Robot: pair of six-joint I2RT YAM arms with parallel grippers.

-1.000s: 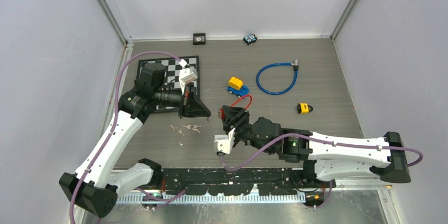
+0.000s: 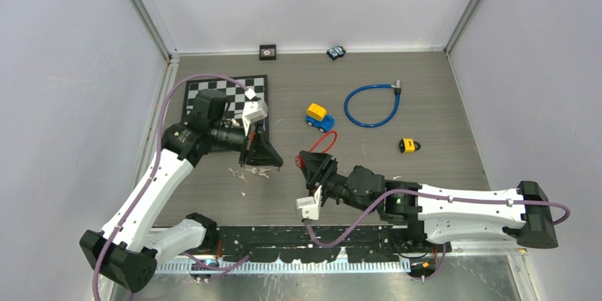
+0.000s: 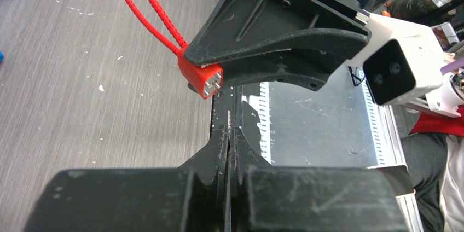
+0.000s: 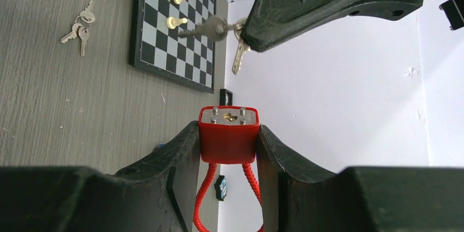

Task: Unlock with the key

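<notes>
A key (image 4: pixel 212 28) juts from the tip of my left gripper (image 2: pixel 280 164), which is shut on it. Edge-on, the key (image 3: pixel 228 118) is just a thin sliver between the fingertips; a second key (image 4: pixel 239 58) dangles from the same ring. My right gripper has its fingers on both sides of a red padlock (image 3: pixel 200 75) with a braided red shackle. The lock's keyhole face (image 4: pixel 230 116) is turned towards the left gripper. Key and lock are apart, with a clear gap between them in the right wrist view.
Loose keys (image 2: pixel 258 171) lie on the table below the left gripper. A chessboard (image 2: pixel 228 88) sits behind the left arm. Further off are a toy truck (image 2: pixel 319 118), a blue cable lock (image 2: pixel 365 125) and a yellow padlock (image 2: pixel 408 145).
Both grippers have shifted slightly towards the front of the table, the right one also a little to the right. Key and padlock have stayed with their grippers.
</notes>
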